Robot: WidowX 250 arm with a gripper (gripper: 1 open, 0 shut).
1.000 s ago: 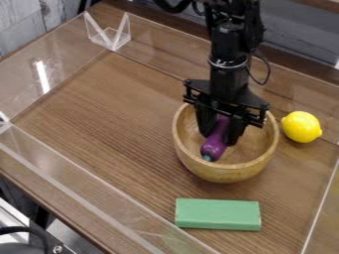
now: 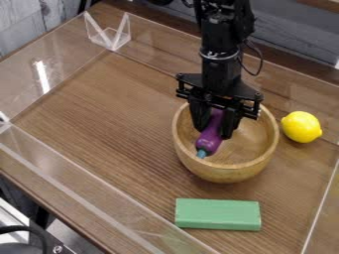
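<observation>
My black gripper (image 2: 219, 107) reaches down from the top into a light wooden bowl (image 2: 233, 164) at the middle right, shut on a purple object (image 2: 209, 139) with a light blue tip. The object stands tilted inside the bowl, its lower end near the bowl's floor or just above it; which, I cannot tell.
A yellow lemon (image 2: 300, 126) lies right of the bowl. A green block (image 2: 217, 213) lies in front of it. A clear plastic piece (image 2: 106, 32) stands at the back left. The left of the wooden table is clear.
The gripper has shifted slightly, and the purple object has moved a little left and up, standing more upright than before.
</observation>
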